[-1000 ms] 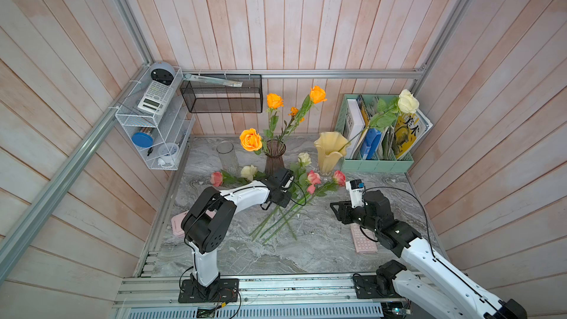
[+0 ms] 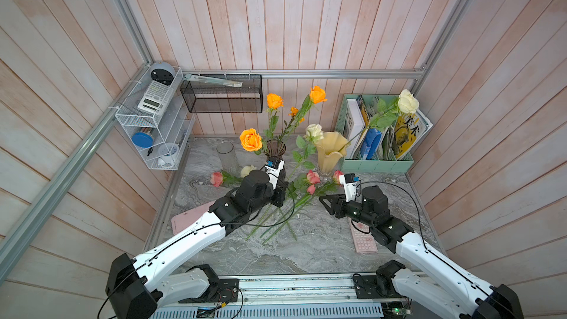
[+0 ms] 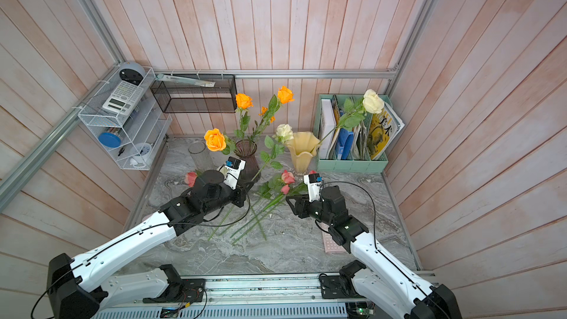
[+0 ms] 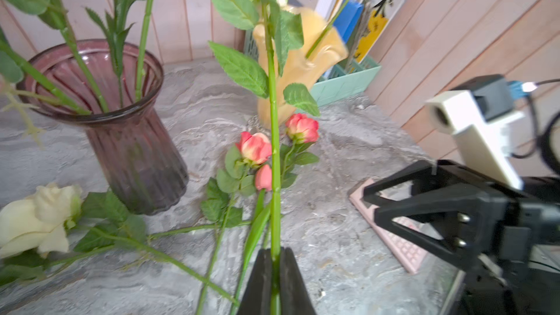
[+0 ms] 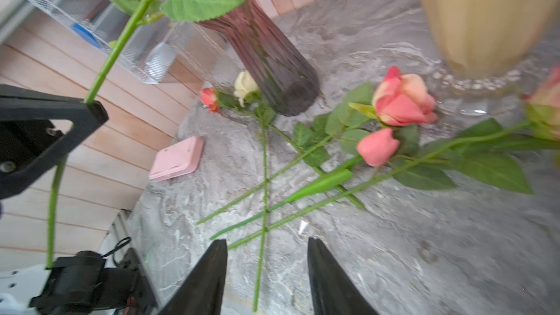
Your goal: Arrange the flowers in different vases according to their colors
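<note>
My left gripper is shut on the green stem of a white rose (image 2: 314,132), lifted upright above the table. Its leafy stem (image 4: 270,110) crosses the left wrist view. Orange roses (image 2: 251,140) stand in the purple vase (image 4: 137,163), just beyond the left gripper. The yellow vase (image 2: 329,156), farther right, holds another white rose (image 2: 407,101). Pink roses (image 5: 402,98) lie in front of it, stems toward me. Another white rose (image 4: 40,218) lies near the purple vase's foot. Over the table at right, my right gripper is open and empty.
An empty clear glass vase (image 2: 226,156) stands left of the purple one. Behind the yellow vase sits a green file box (image 2: 378,166). A pink keyboard (image 4: 402,239) lies under the right arm, and a pink case (image 5: 178,157) lies at left.
My left gripper has risen with the white rose, now higher and more upright, and its arm has swung out left. The right gripper has shifted left and slightly up.
</note>
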